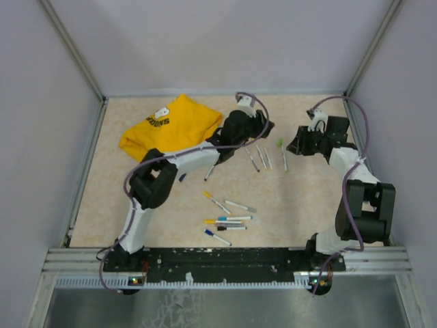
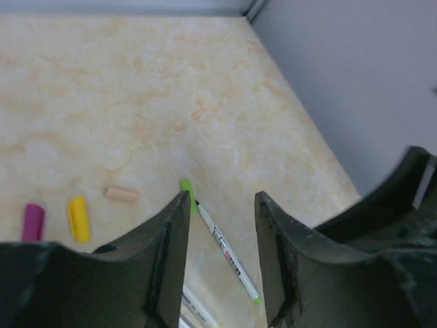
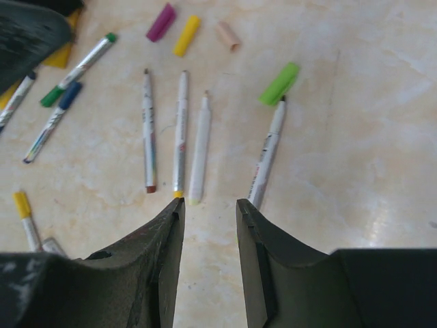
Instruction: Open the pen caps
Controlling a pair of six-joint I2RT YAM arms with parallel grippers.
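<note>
An uncapped pen [image 3: 268, 154] lies on the table, its dark tip beside a loose green cap [image 3: 280, 83]; the two are apart lengthwise. Left of it lie other bare-tipped pens: a white pen [image 3: 200, 150], a yellow-ended pen [image 3: 181, 133] and a brown-ended pen [image 3: 149, 133]. Above them rest loose caps: purple [image 3: 161, 22], yellow [image 3: 186, 36] and tan [image 3: 227, 35]. My left gripper hovers over the back of the table, its fingers apart and empty. To the right of the pens, my right gripper is also open, nothing between its fingers.
Capped green [image 3: 78, 70] and blue [image 3: 52, 121] pens lie left of the bare ones, partly under my left arm in the top view. Several pens [image 1: 229, 224] lie near the front. A yellow cloth [image 1: 171, 126] covers the back left. The right front is clear.
</note>
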